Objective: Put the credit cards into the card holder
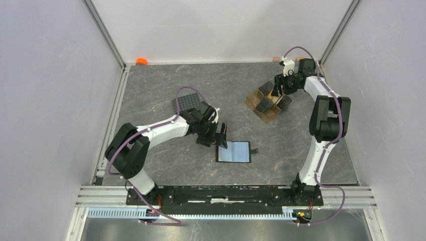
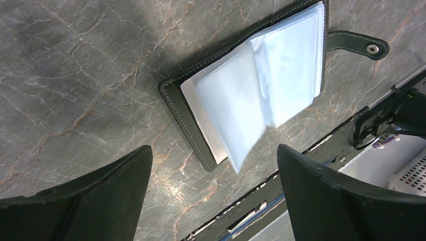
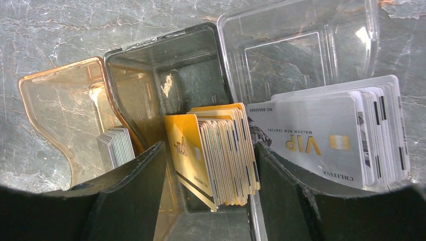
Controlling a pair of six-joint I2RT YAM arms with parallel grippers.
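The dark card holder (image 2: pixel 176 108) lies opened out on the table, its pale clear sleeves (image 2: pixel 289 63) facing up and a strap with a snap at one end. Over its near corner my left gripper stands open and empty. In the right wrist view, a stack of gold cards (image 3: pixel 228 155) leans in a dark tray compartment. My right gripper is over that stack, fingers apart on either side of it; whether they touch the cards I cannot tell. Silver VIP cards (image 3: pixel 321 133) are in the clear compartment, beside the right finger.
An amber compartment holds a small stack of grey cards (image 3: pixel 116 148). The tray's thin walls (image 3: pixel 224 60) stand close round the right fingers. A dark grid pad (image 1: pixel 187 102) lies behind the left arm. Bare table separates holder and tray.
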